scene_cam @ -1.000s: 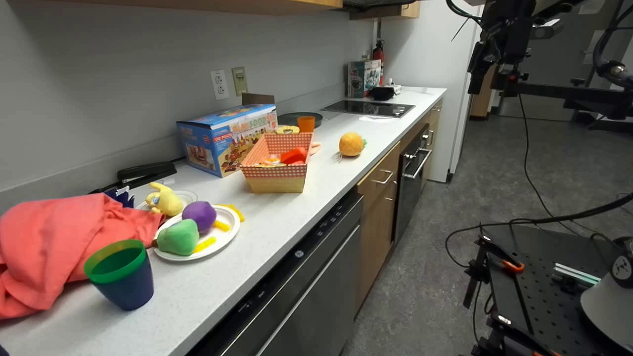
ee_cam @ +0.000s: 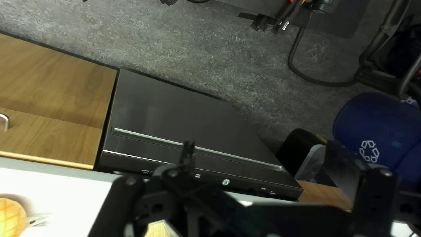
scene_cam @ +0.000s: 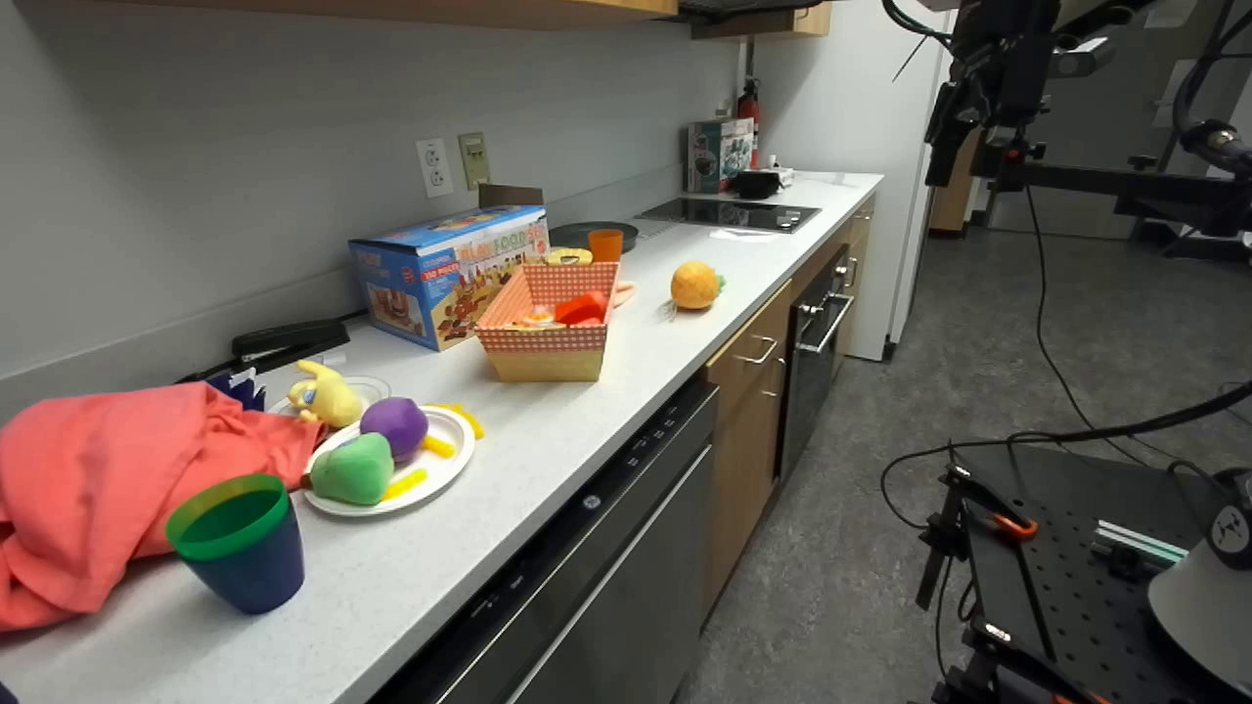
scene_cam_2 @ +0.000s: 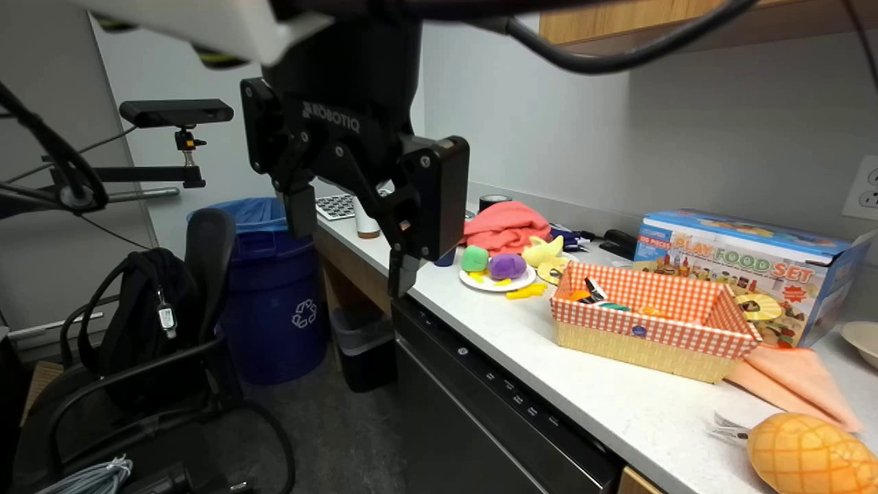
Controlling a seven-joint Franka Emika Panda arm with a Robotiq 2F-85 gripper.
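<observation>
My gripper [scene_cam_2: 347,247] hangs open in the air in front of the counter, empty between its fingers. In exterior view 1 it shows at the upper right, well away from the worktop. A white plate [scene_cam: 452,467] carries a green pear-like toy [scene_cam: 353,469] and a purple toy [scene_cam: 394,427], with yellow strips beside them. Past it stands a checked basket [scene_cam: 548,352] with red and other toy pieces inside. An orange pineapple-like toy [scene_cam: 695,286] lies farther along. In the wrist view the dark fingers cover part of the counter and basket.
At the near end are a red cloth [scene_cam: 129,469] and a blue cup with green rim [scene_cam: 241,546]. A play food box [scene_cam: 452,276] stands by the wall. The dishwasher [ee_cam: 177,114] lies under the counter edge. A silver fork and a peach cloth lie on the worktop beside the pineapple toy.
</observation>
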